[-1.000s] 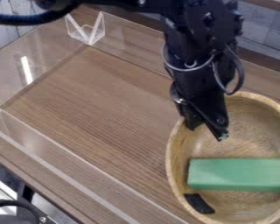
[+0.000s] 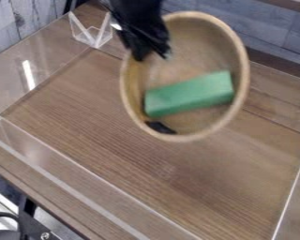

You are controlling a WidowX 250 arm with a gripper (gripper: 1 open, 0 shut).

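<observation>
A cream round bowl (image 2: 219, 52) hangs tilted and motion-blurred in the upper middle of the view, holding a green block (image 2: 190, 91) and a small black piece at its lower left. My dark gripper (image 2: 150, 42) is at the bowl's upper left rim, blurred. Whether its fingers are closed on the rim is hard to tell.
The wooden table (image 2: 102, 164) is clear across the left and front. A clear plastic holder (image 2: 93, 28) sits at the back left. Dark cables lie off the lower left edge.
The arm has moved up and back toward the upper left, and the bowl with the green block has moved along with it from the lower right.
</observation>
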